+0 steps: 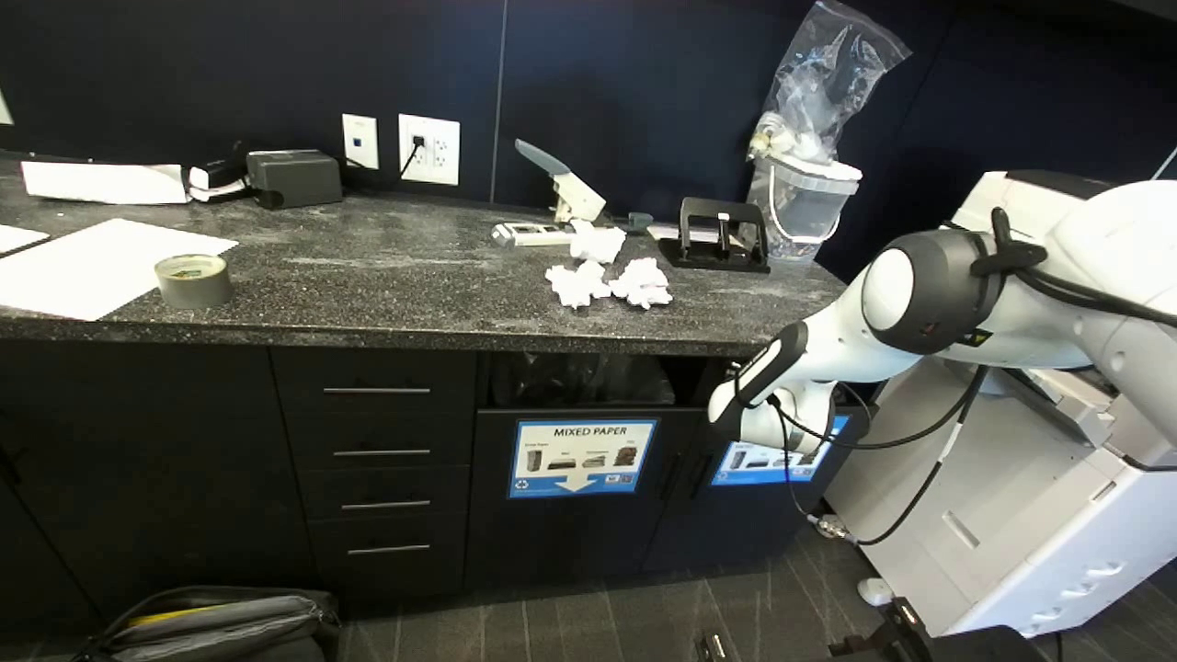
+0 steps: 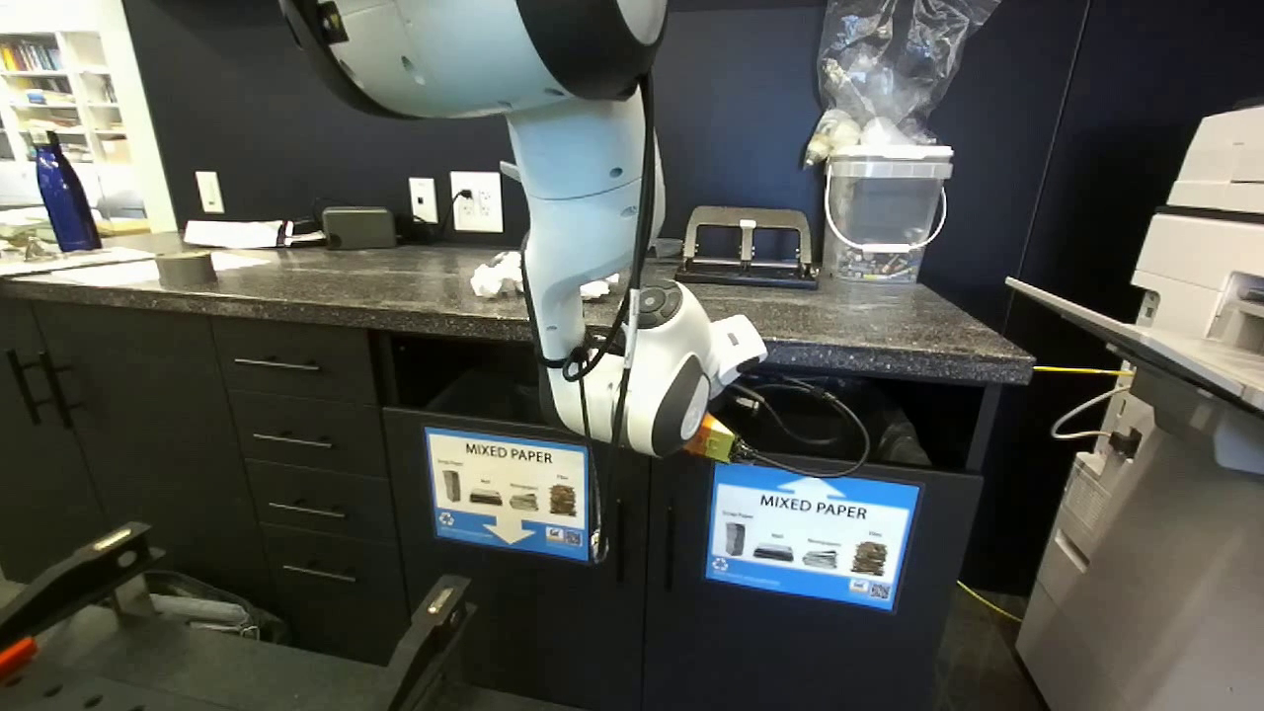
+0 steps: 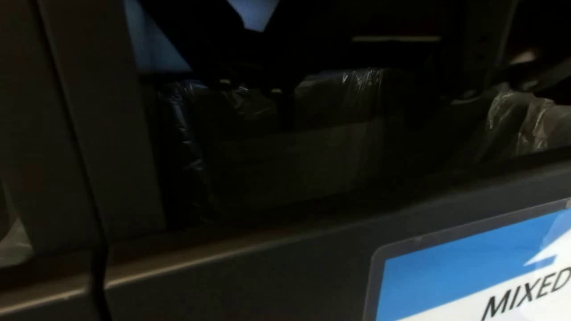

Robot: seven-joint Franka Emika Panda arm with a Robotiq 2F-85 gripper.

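Note:
My gripper is a dark shape at the top of the wrist view, against the dark inside of the right bin opening (image 2: 907, 438). Its fingers blend into the shadow, so how far apart they stand is unclear, and nothing visible is held. In exterior view 2 the white hand (image 2: 741, 348) reaches toward that opening, below the counter edge. A clear plastic liner (image 3: 369, 80) shows inside the bin. Three crumpled white papers lie on the counter: one at the back (image 1: 596, 243), one at the front left (image 1: 577, 285) and one at the front right (image 1: 642, 283).
The dark counter (image 1: 386, 276) overhangs the openings. Under it are the bin doors, each with a Mixed Paper sign (image 2: 815, 535). A black hole punch (image 1: 723, 237) and a clear bucket (image 1: 803, 204) stand behind. A printer (image 1: 1004, 485) stands at the right.

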